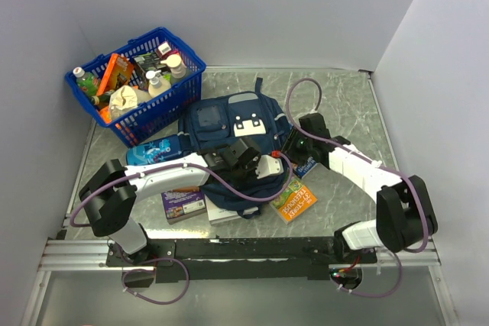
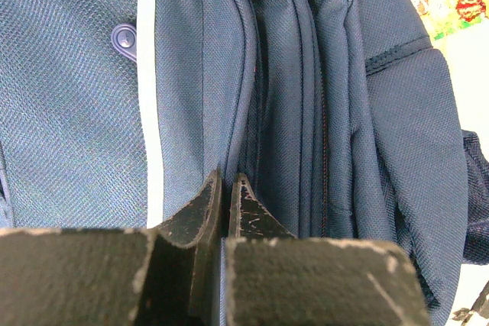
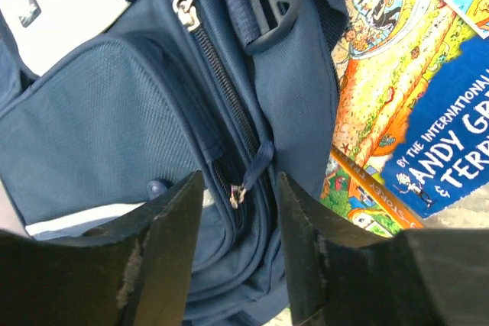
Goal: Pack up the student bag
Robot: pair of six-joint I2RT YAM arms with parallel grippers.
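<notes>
The dark navy bag (image 1: 221, 116) lies open-side up in the middle of the top view. My left gripper is shut on a fold of its fabric beside a pale strip. My right gripper is part open above the bag's zipper (image 3: 225, 82) and a zipper pull (image 3: 260, 159), with the pull showing between the fingertips; whether it touches is unclear. Books (image 1: 294, 200) with orange and blue covers lie right of the bag, others (image 1: 182, 205) below left.
A blue basket (image 1: 168, 101) full of bottles and packages stands at the back left. A blue pencil case (image 1: 153, 152) lies left of the bag. Bare table shows at the back right and front edge.
</notes>
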